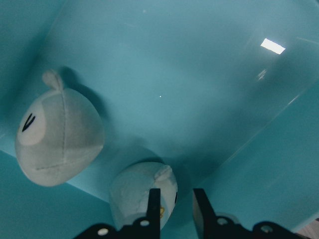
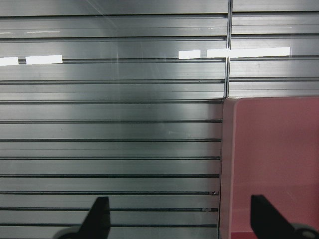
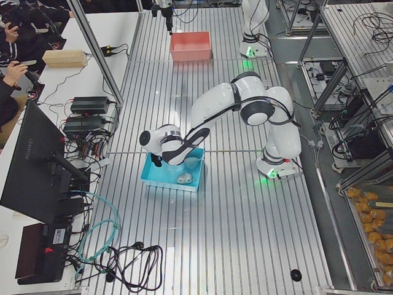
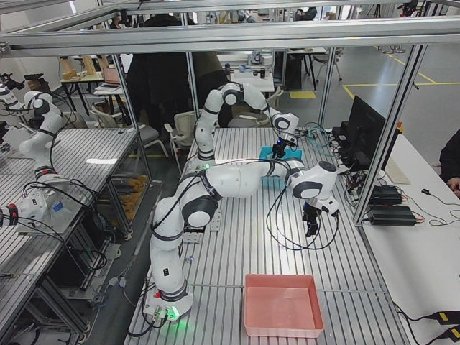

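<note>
A blue tray [image 3: 169,183] holds two pale plush toys in the left wrist view: one [image 1: 60,139] lies at the left with a small tuft, the other [image 1: 134,189] at the bottom centre, partly behind my fingertips. My left gripper is over this tray, its fingertips apart with no toy clearly between them. My right gripper stands open at the far end of the table, above and beside the left wall of a pink tray [image 4: 284,305], holding nothing.
The slatted metal table [image 3: 233,215] is clear between the trays. A monitor [image 3: 37,166], power boxes and cables line the side, and loose cables [image 3: 135,270] lie at the near left corner.
</note>
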